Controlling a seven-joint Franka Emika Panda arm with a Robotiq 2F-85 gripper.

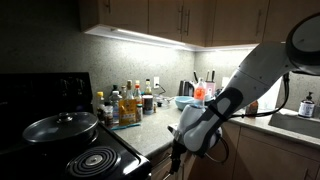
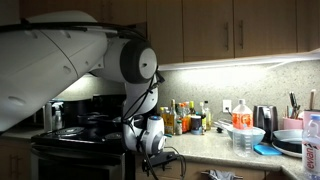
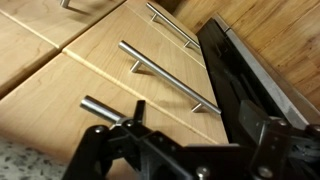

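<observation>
Light wooden drawer fronts with metal bar handles fill much of the wrist view. One long bar handle runs diagonally across the middle; a shorter-looking handle is partly hidden behind the left finger. My gripper is open at the bottom of that view, its dark fingers wide apart and nothing seen between them. In exterior view 1 the gripper hangs low in front of the cabinets, beside the stove. Exterior view 2 shows the gripper below the counter edge; its exact distance to the handles is unclear.
A black stove with a lidded pan stands left of the arm. Several bottles crowd the counter's back. A large bottle and blue-grey bowl stand right. The counter's front strip is clear.
</observation>
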